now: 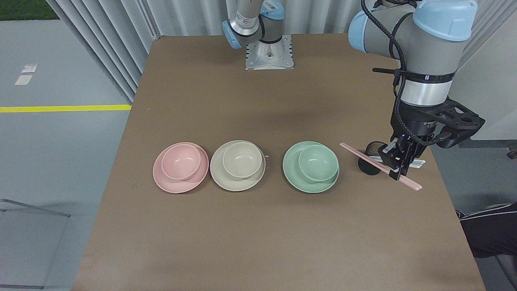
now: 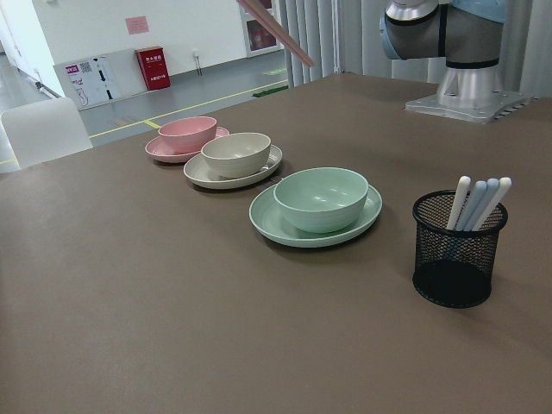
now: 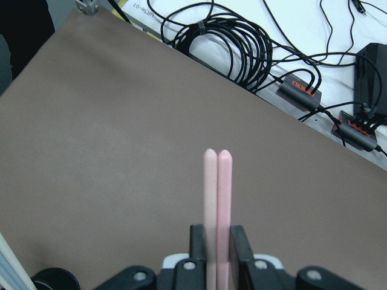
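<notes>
My gripper point(image 1: 396, 167) is above the right side of the table, shut on pink chopsticks point(image 3: 222, 199), seen upright between the fingers in the wrist view and high at the top of the left view point(image 2: 276, 30). Beside and partly behind it in the front view stands a black mesh pen cup point(image 1: 368, 165) holding white and pale blue sticks point(image 2: 477, 203). A green bowl on a plate point(image 1: 318, 162) is to its left, then a cream bowl on a plate point(image 1: 241, 159) and a pink bowl on a plate point(image 1: 180, 161).
My own arm's base point(image 1: 269, 50) stands at the back of the table. The front half of the tabletop point(image 1: 271, 242) is clear. Coiled cables point(image 3: 239, 48) and black boxes lie beyond a table edge in the wrist view. Part of a seated person point(image 1: 487, 228) shows at the right.
</notes>
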